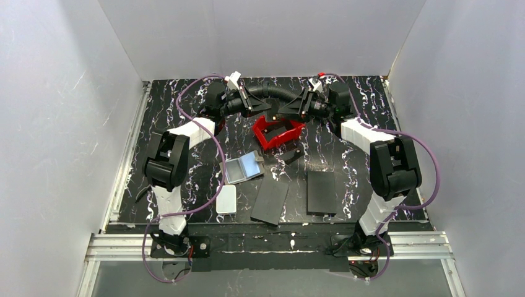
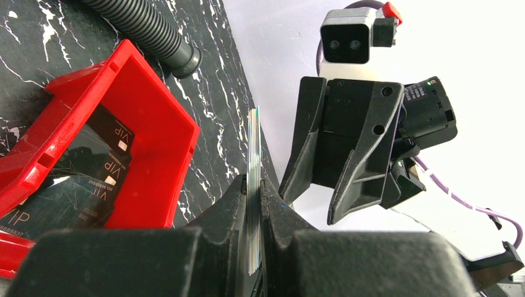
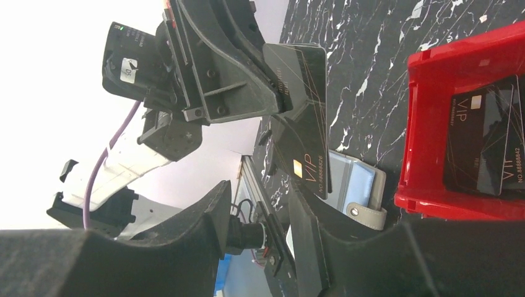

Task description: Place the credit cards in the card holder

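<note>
A thin stack of black VIP cards stands on edge above the red box, with my left gripper shut on it. In the left wrist view only the cards' pale, striped edges show. My right gripper is open and faces the stack from the right; no card sits between its fingers. More VIP cards lie inside the red box. The card holder, grey with a clear bluish pocket, lies spread open on the table, left of the box and nearer the front.
A black corrugated hose runs behind the box. Dark flat panels and a white square lie along the front of the table. A small black item rests just before the box.
</note>
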